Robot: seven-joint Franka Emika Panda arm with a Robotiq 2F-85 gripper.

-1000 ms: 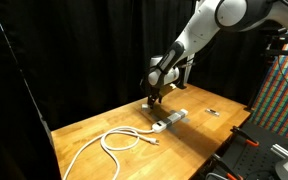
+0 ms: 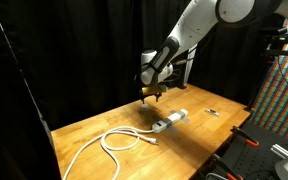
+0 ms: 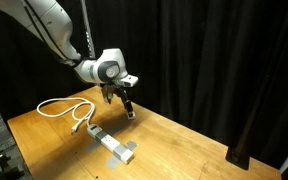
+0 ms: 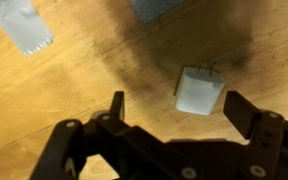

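Note:
A small whitish block (image 4: 199, 90) lies on the wooden table; in exterior view 2 the block (image 3: 131, 114) shows by the far edge, near the black curtain. My gripper is open above the table. The block appears between its fingers in the wrist view, closer to the right one, but nothing is gripped. From the side, the gripper (image 2: 151, 96) hangs just over and beside the block (image 2: 144, 105); the exact height gap is hard to tell.
A white power strip (image 2: 170, 121) lies mid-table, its white cable (image 2: 109, 141) looped at the left front. Grey patches (image 4: 22, 22) mark the tabletop. Black curtains (image 3: 209, 60) stand behind. The table's right part (image 3: 199, 150) in exterior view 2 is bare.
Over the last second the gripper came left. The power strip and cable have stayed in place.

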